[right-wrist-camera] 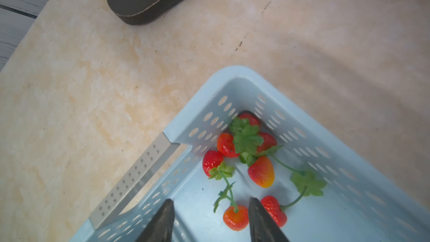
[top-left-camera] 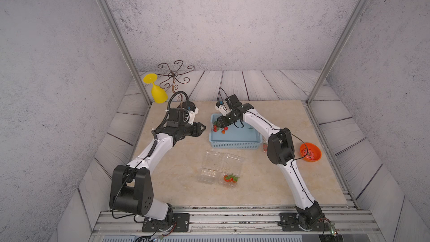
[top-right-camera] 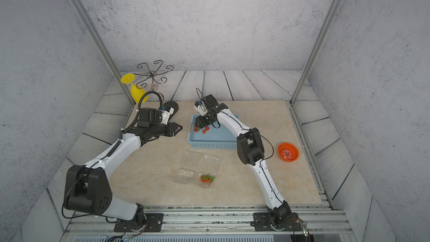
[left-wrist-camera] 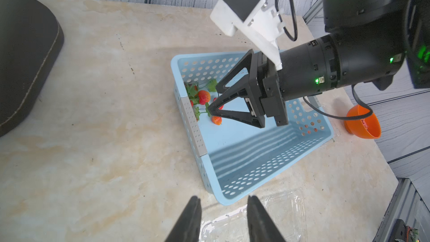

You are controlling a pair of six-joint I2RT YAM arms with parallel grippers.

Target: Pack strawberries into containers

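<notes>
My right gripper hangs open over the blue basket [left-wrist-camera: 197, 161], above several strawberries with leafy stems clustered in its left corner, including an orange-red one [right-wrist-camera: 260, 172] and one with a long stem [right-wrist-camera: 235, 218]. My left gripper is out over the table left of the basket; I cannot tell from its blurred fingertips whether anything is between them. Clear hinged containers [top-left-camera: 210, 161] lie open in front of the basket, one holding red strawberries with leaves [top-left-camera: 230, 178].
An orange bowl [top-left-camera: 310, 152] stands at the right. At the back left are a yellow vase [top-left-camera: 159, 93], a scrolled metal stand and a dark base [left-wrist-camera: 22, 58]. The front left of the table is clear.
</notes>
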